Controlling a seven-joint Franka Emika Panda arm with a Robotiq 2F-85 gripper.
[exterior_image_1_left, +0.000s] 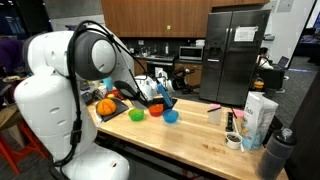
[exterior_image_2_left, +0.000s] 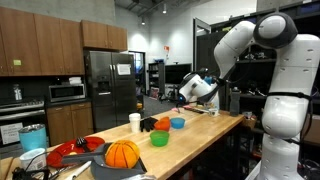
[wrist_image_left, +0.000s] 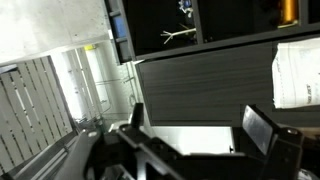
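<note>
My gripper stands open in the wrist view, its dark fingers well apart and nothing held between them. In exterior view 1, the hand is in the air above and behind a row of bowls. Those are a green bowl (exterior_image_1_left: 136, 115), an orange-red bowl (exterior_image_1_left: 155, 110) and a blue bowl (exterior_image_1_left: 171, 116) on the wooden table. Exterior view 2 also has the green bowl (exterior_image_2_left: 159, 139), the orange-red bowl (exterior_image_2_left: 162, 124) and the blue bowl (exterior_image_2_left: 177, 123). The bowls are out of the wrist camera's sight.
An orange pumpkin (exterior_image_1_left: 106, 107) and a dark dustpan (exterior_image_2_left: 118, 150) occupy one table end. Toward the other end are a carton-like pack (exterior_image_1_left: 258, 120) and a dark canister (exterior_image_1_left: 277, 153). Bare tabletop (exterior_image_1_left: 205, 140) stretches between the blue bowl and these.
</note>
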